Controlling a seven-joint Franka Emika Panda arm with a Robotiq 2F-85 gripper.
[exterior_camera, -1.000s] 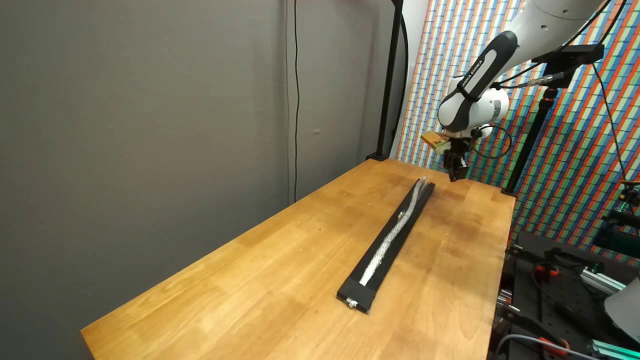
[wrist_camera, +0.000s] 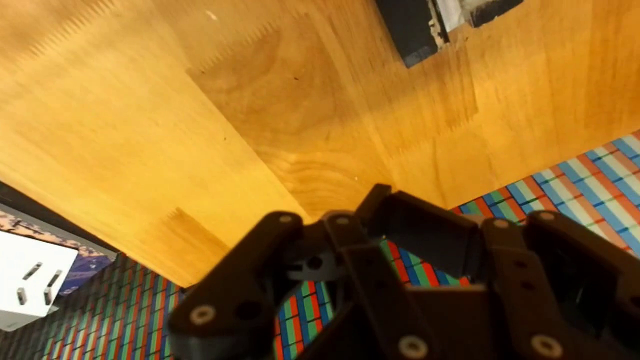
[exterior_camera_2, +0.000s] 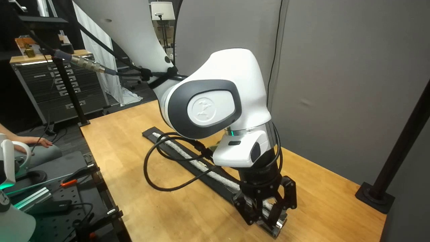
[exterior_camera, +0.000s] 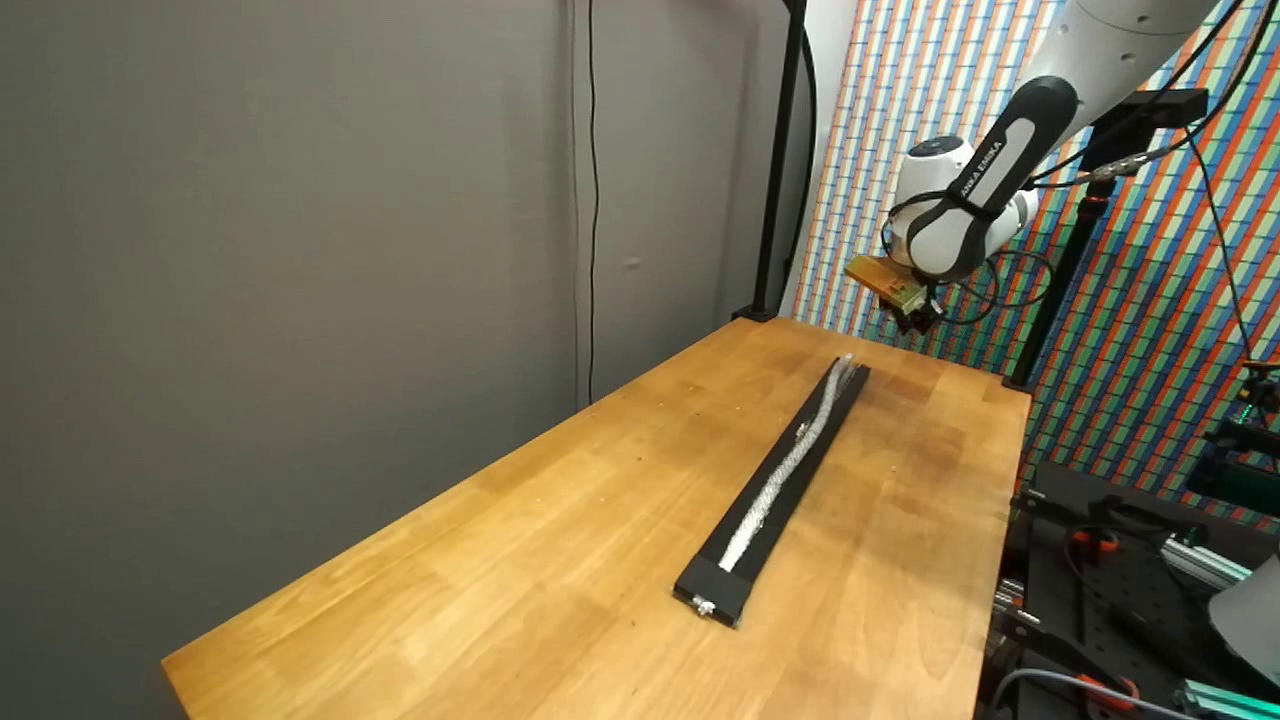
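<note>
On the table lies a long black tray (exterior_camera: 768,510) with a silvery-white braided strand (exterior_camera: 786,462) running along its channel. One end of the tray (wrist_camera: 403,30) enters the top of the wrist view. My gripper (exterior_camera: 918,322) is tilted above the table, past the tray's far end and apart from it. In the second exterior view the gripper (exterior_camera_2: 264,222) overlaps the tray's end, with silvery parts around its tips. Its dark fingers (wrist_camera: 432,234) look drawn together in the wrist view; shadow and blur hide whatever might be between them.
Most of the wooden table (exterior_camera: 480,540) is bare. A black post (exterior_camera: 774,180) stands at its back corner, and another post (exterior_camera: 1062,288) rises beside the arm. Cables loop off the wrist. The table ends close to the gripper, beyond it a striped, multicoloured backdrop (exterior_camera: 840,240).
My gripper has risen slightly and tilted from a nearly straight-down pose, and the wrist has turned. The tray and strand lie where they were.
</note>
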